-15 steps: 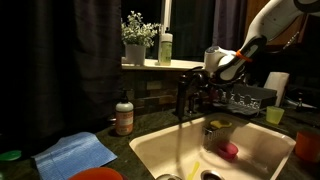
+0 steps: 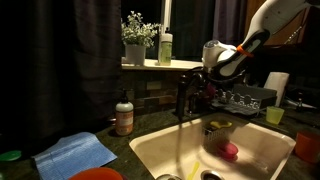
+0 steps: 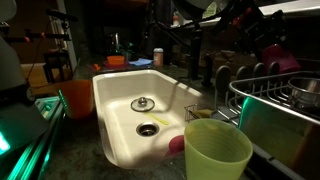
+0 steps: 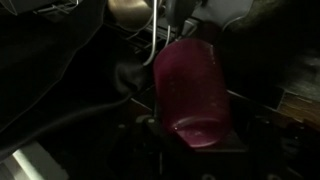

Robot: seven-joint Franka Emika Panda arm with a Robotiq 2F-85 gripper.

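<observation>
A dark red cup (image 4: pixel 192 95) fills the middle of the wrist view, with my gripper shut on it; the dark fingers are hard to make out. In exterior view 2 the same cup (image 3: pixel 280 58) is tilted above the dish rack (image 3: pixel 262 88), beside my gripper (image 3: pixel 255 32). Whether it touches the rack cannot be told. From exterior view 1 my gripper (image 2: pixel 208 84) is dim, in front of the rack (image 2: pixel 245 97) behind the sink.
The white sink (image 2: pixel 160 150) holds a pink item (image 2: pixel 228 151). In exterior view 2 a pot lid (image 3: pixel 142 103) lies inside it. A yellow-green cup (image 3: pixel 216 150) stands near the rack; a metal pot (image 3: pixel 306 93) sits at its right. The faucet (image 2: pixel 181 98) rises behind the sink.
The arm has shifted slightly near the dish rack. The things in the sink and on the counter look unmoved.
</observation>
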